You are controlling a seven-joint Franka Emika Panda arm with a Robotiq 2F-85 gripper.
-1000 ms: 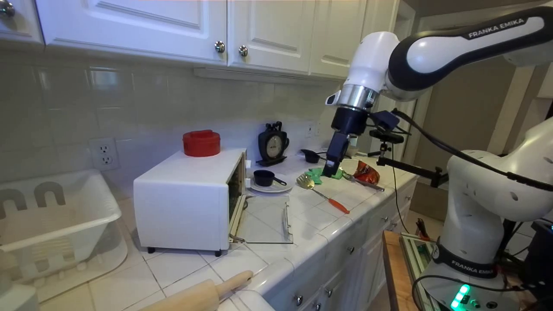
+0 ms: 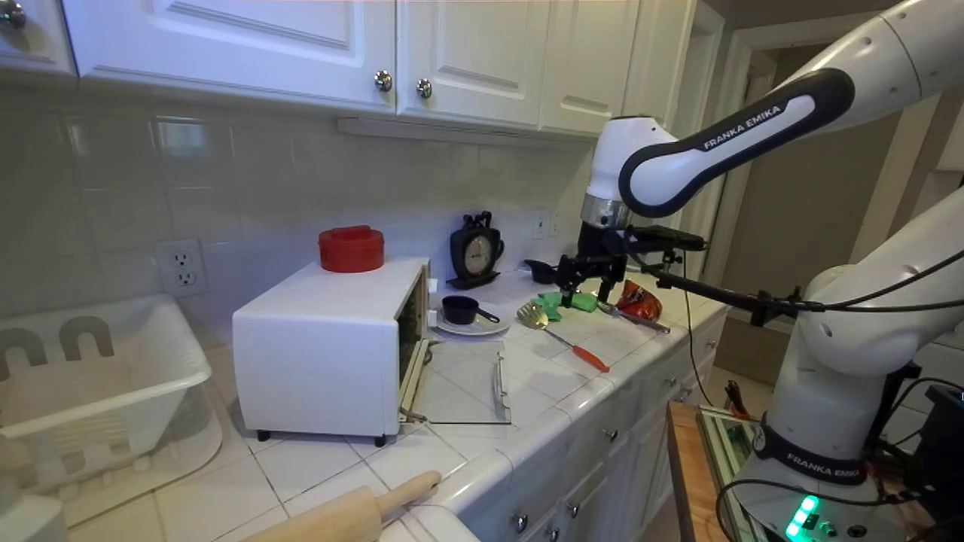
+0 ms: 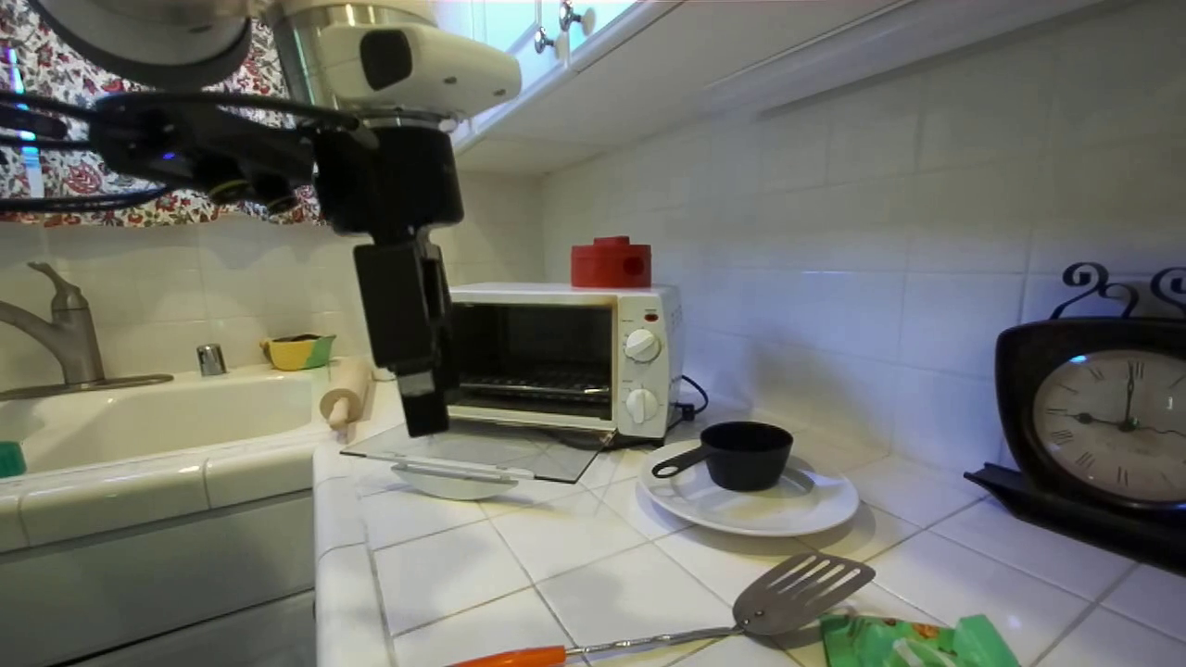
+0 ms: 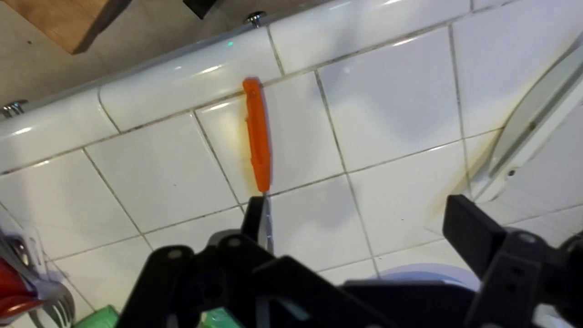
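My gripper is open with nothing between its fingers, above the counter in the wrist view. Below it lies a slotted spatula whose orange handle points toward the counter's front edge; part of its shaft is hidden behind the left finger. The spatula's metal head rests flat on the tiles in exterior view 2. A black measuring cup sits on a white plate. The white toaster oven has its glass door lowered, and a red lidded container stands on top.
Green packets and a red bag lie at the counter's far end. A black clock stands against the wall. At the near left are a dish rack and a rolling pin. Bare tiles surround the spatula handle.
The arm has swung and lowered at its wrist. My gripper has turned, so both fingers now show in exterior view 1. The counter objects stay where they were.
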